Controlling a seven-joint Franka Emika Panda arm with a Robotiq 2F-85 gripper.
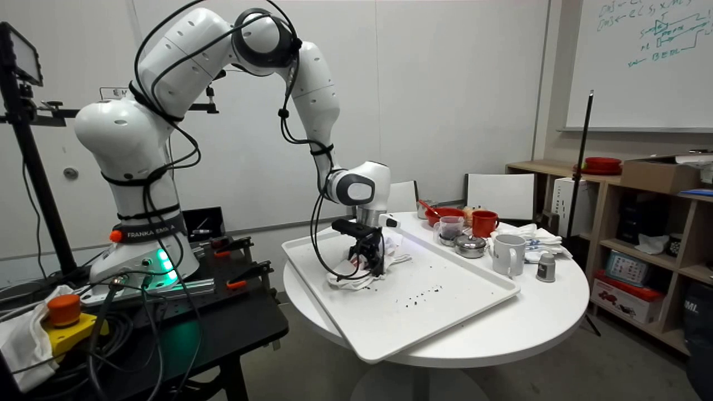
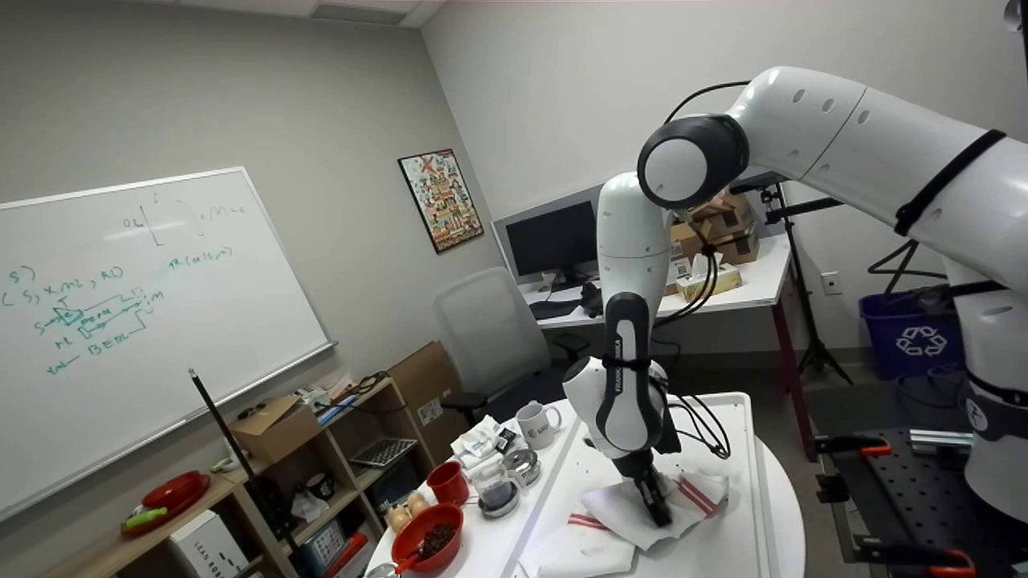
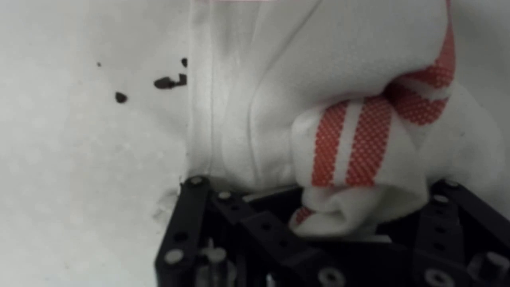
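On the white tray, my gripper points down, shut on a white cloth with red stripes. The cloth bunches up between the dark finger linkages in the wrist view, which hides the fingertips. Exterior view 2 shows this cloth spread around the gripper, with a second red-striped white cloth lying close by. Dark crumbs are scattered over the middle of the tray. A few more bits lie right beside the cloth's edge.
Along the table's far side stand a red bowl, a red mug, a metal tin, a grey mug, a small shaker and folded cloths. The tray's near right part is free apart from crumbs.
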